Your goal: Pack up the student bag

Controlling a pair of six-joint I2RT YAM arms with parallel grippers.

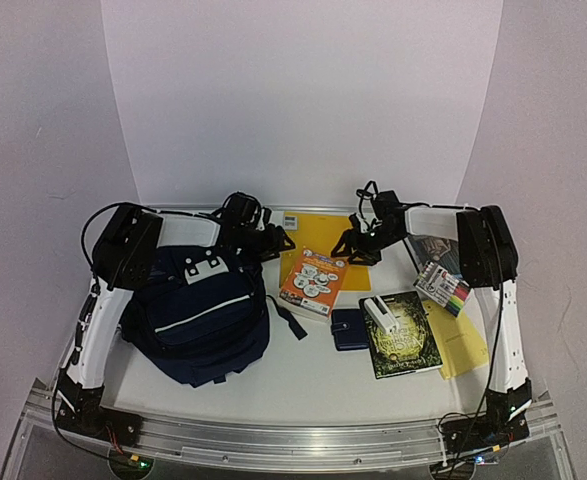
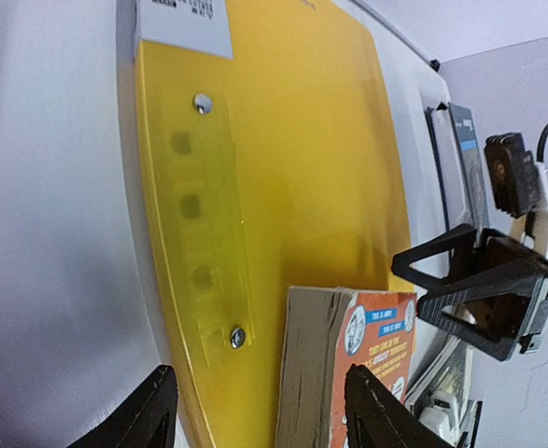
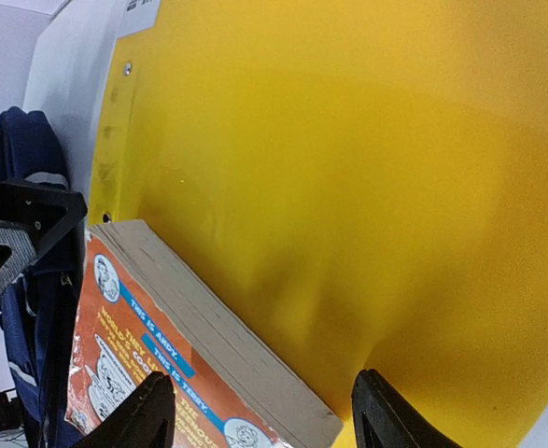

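An orange book (image 1: 313, 284) lies askew over the lower part of a yellow folder (image 1: 323, 230). The navy bag (image 1: 198, 320) is on the left. At the book's upper left, my left gripper (image 1: 285, 242) is open; its wrist view shows the folder's snap edge and the book's page block (image 2: 303, 373) between the spread fingers. My right gripper (image 1: 347, 248) stands open by the book's upper right corner, which appears between its fingers in the right wrist view. Whether either gripper touches the book or folder, I cannot tell.
A dark blue wallet (image 1: 349, 329) sits right of the orange book. Beyond it a dark patterned book (image 1: 408, 345) bears a white object (image 1: 381, 314) and partly covers another yellow folder (image 1: 458, 340). A pack of coloured pens (image 1: 442, 288) is far right. The front table is clear.
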